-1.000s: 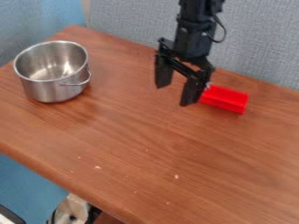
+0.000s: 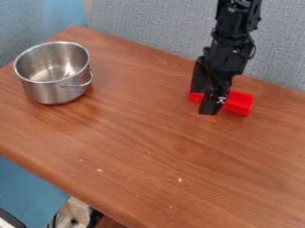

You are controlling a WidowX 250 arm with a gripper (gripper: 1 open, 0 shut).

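Note:
My black gripper [image 2: 205, 100] reaches down at the right rear of the wooden table, over a red brick-like block [image 2: 238, 102]. Its fingers are around or just in front of the block, which shows on both sides of them. Whether the fingers grip it or are merely near it, I cannot tell.
A steel pot [image 2: 53, 82] with wire handles stands at the back left of the table [image 2: 143, 160]. The centre and front of the table are clear. A grey padded wall runs along the back edge.
My gripper has moved right to the red block, and its fingers appear closer together than a second ago. The pot has not moved.

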